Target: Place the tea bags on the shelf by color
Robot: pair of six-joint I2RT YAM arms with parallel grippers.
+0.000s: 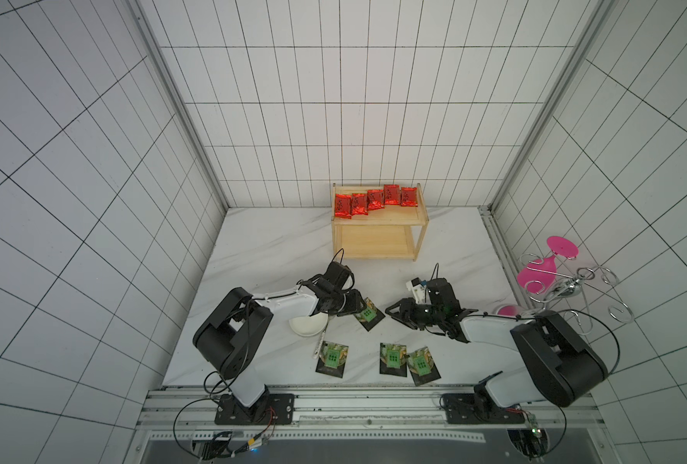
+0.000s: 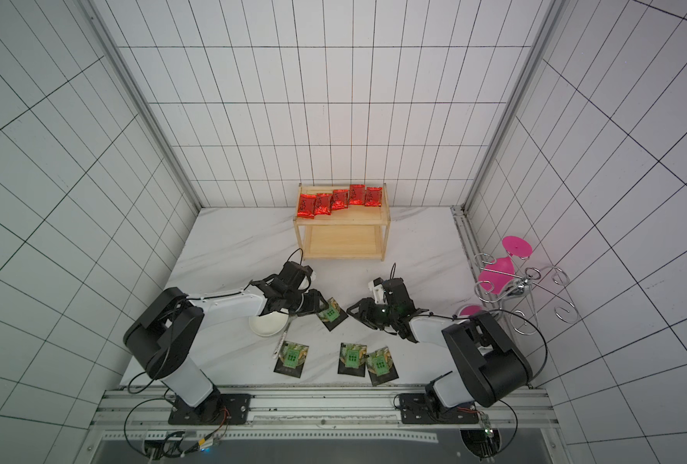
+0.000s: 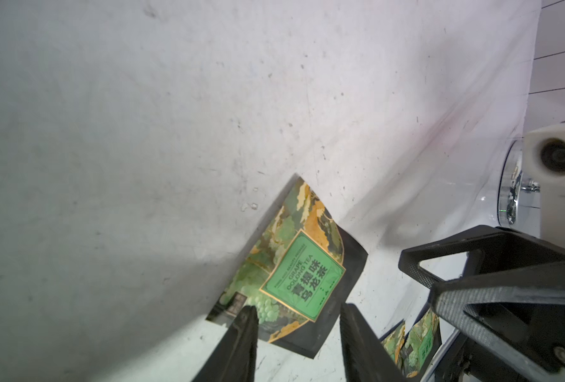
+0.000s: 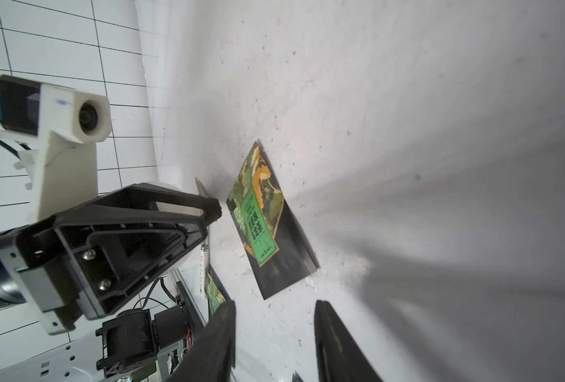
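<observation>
Several red tea bags (image 1: 359,203) lie in a row on the top of the wooden shelf (image 1: 374,251), whose lower level is bare. A green tea bag (image 3: 301,273) lies tilted on the table between my grippers; more green bags (image 2: 352,358) lie along the front edge. My left gripper is just left of the middle bag; its two fingertips show apart over that bag in the left wrist view, and whether anything is between them is unclear. My right gripper is right of the same bag, low over the table, fingers apart and empty.
A white plate (image 2: 266,327) with a utensil lies by the left arm. A metal rack (image 1: 583,294) with pink items stands at the right. The table beside the shelf is clear on both sides.
</observation>
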